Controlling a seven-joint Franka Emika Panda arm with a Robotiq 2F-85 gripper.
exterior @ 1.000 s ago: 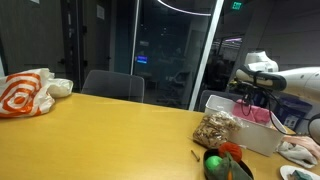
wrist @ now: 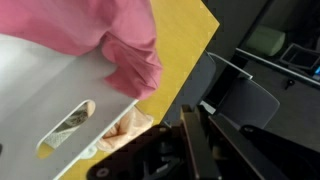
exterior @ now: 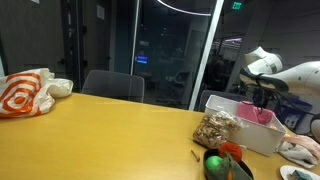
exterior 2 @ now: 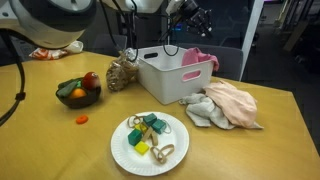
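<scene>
In the wrist view my gripper is a dark shape at the lower right, its fingers close together. What lies between them does not show. Pink cloth (wrist: 125, 45) spreads across the upper left, over the white bin (wrist: 40, 105), with one end hanging near the bin's rim. From the second exterior view, the pink cloth (exterior 2: 194, 57) is bunched inside the white bin (exterior 2: 165, 76), and the arm reaches over from above. The first exterior view also has the arm above the bin (exterior: 263, 137), with the fingertips hard to make out.
Beside the bin lies a peach and grey cloth (exterior 2: 232, 104). A plate (exterior 2: 122, 153) of small items, a dark bowl (exterior 2: 82, 99) and a brown bag (exterior 2: 118, 71) stand nearby. The table's left part (exterior: 100, 125) is mostly clear up to a white-and-orange bag (exterior: 30, 92).
Over the last second the arm's wrist has shifted slightly above the bin. The objects on the table look unchanged.
</scene>
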